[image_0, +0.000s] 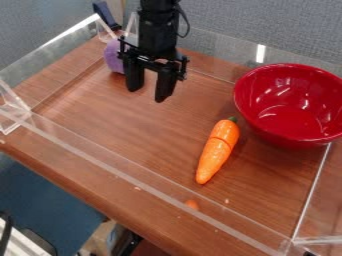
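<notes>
My black gripper (150, 84) hangs over the back left of the wooden tray, its two fingers spread apart with nothing seen between them. A purple round object (115, 58) lies just behind and left of it, partly hidden by the gripper. An orange carrot (217, 150) lies in the middle right of the tray, and a red bowl (287, 108) stands to its right at the back.
Low clear walls (47, 62) edge the wooden surface (107, 150). A small orange spot (191, 204) is near the front edge. The middle and left of the tray are free.
</notes>
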